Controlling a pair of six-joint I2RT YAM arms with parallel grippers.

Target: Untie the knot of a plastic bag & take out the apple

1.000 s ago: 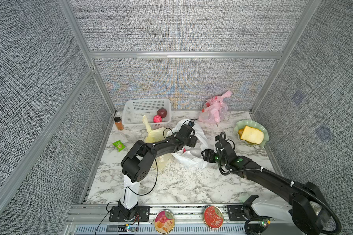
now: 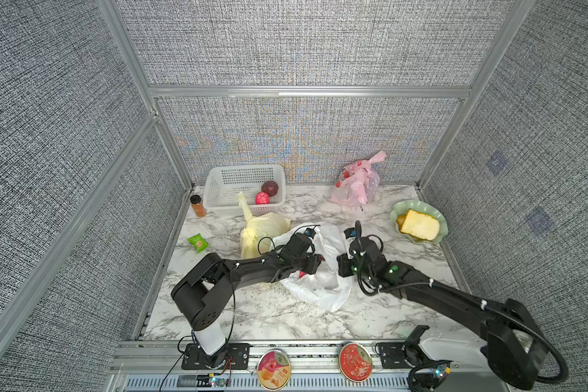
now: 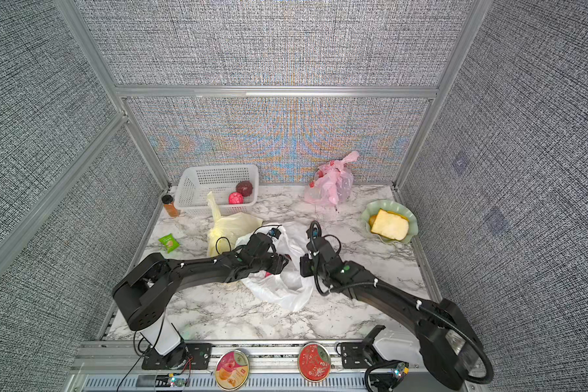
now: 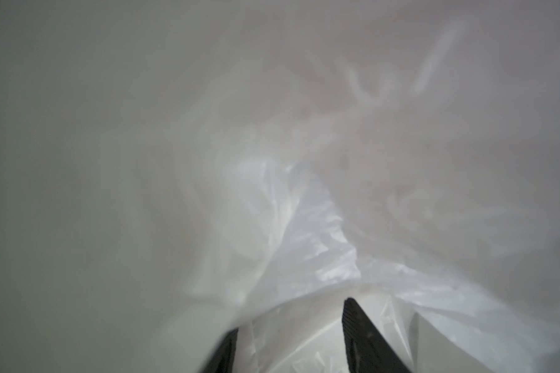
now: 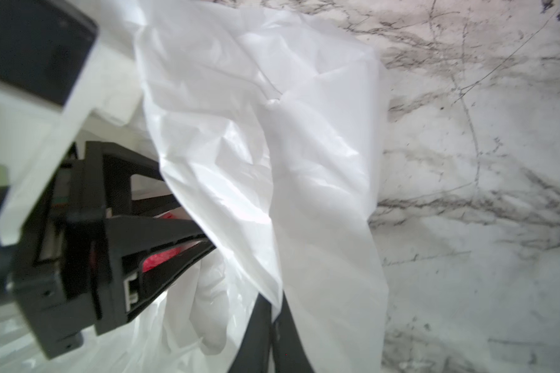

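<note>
The white plastic bag (image 2: 323, 297) lies crumpled mid-table, spread below and between both arms. At its left side, my left gripper (image 2: 317, 263) reaches in. In the left wrist view, white film fills most of the picture and lies between the fingers, which stand apart as if closed on its folds. A bag edge runs down to the meeting fingertips (image 5: 273, 329) of my right gripper, shut on that thin film. Something red (image 5: 160, 258) shows behind the left fingers, probably the apple; most of it is hidden. No knot is visible.
A yellow bag (image 2: 262, 228) lies just left of the white one. Behind stand a white basket (image 2: 225, 175) with two round fruits and a pink bag (image 2: 358, 183). A green bowl (image 2: 441, 225) holds bread at right. The table's front is clear.
About a second ago my left gripper was farther back. Now it is nearer the front, about level with my right gripper, with the bag drawn forward and its film stretched between them.
</note>
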